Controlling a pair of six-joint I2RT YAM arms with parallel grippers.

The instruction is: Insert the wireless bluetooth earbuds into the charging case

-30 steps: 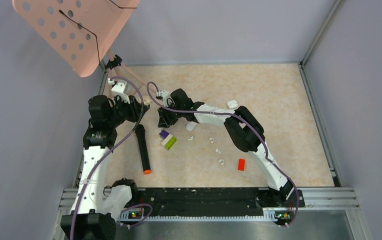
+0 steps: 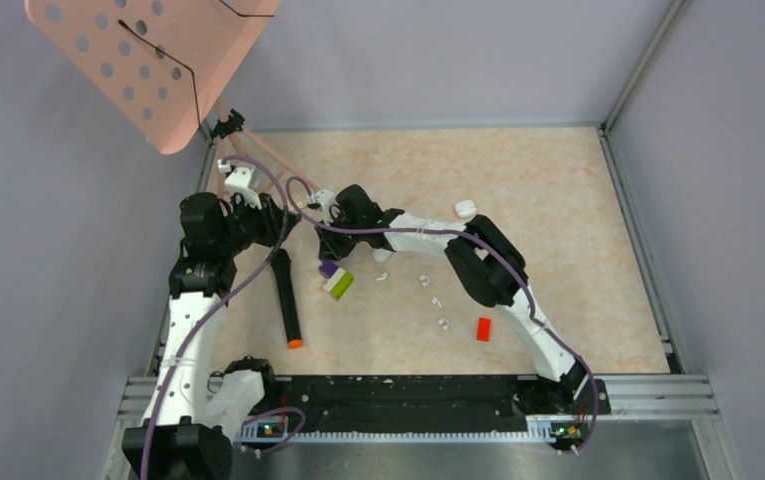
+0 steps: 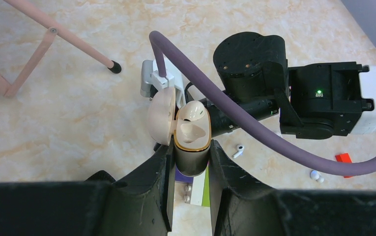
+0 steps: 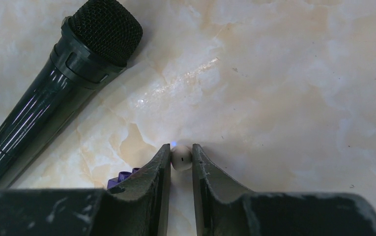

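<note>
In the left wrist view my left gripper is shut on the charging case [image 3: 191,132], held upright with its lid open and its two slots facing up. My right arm reaches just beyond the case, its gripper [image 2: 326,245] low over the table. In the right wrist view the right gripper has a small pale rounded piece [image 4: 181,158] between its fingertips, apparently an earbud. A white earbud [image 3: 238,150] lies on the table to the right of the case in the left wrist view.
A black microphone [image 2: 286,298] lies left of coloured blocks [image 2: 338,285]. Several small white pieces, a red block [image 2: 483,329] and a white object [image 2: 465,208] are spread rightward. A pink stand fills the back left. The table's right side is mostly clear.
My right gripper has lowered slightly toward the front of the table, near the coloured blocks. The left arm is almost unchanged.
</note>
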